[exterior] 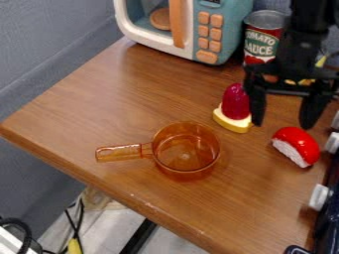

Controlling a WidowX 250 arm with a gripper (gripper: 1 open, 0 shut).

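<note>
My black gripper [282,112] hangs at the right over the table, its fingers open and spread, above and a little behind a red-and-white sushi piece [295,145], with nothing seen between them. A dark red piece [236,99] stands on a yellow base [233,122] left of the gripper. An orange translucent pan [185,149] sits at the middle front, handle pointing left.
A toy microwave [173,25] stands at the back, beside a tomato sauce can [263,40]; a second can is mostly hidden behind the arm. Dark items with white knobs line the right edge. The table's left side [93,109] is clear.
</note>
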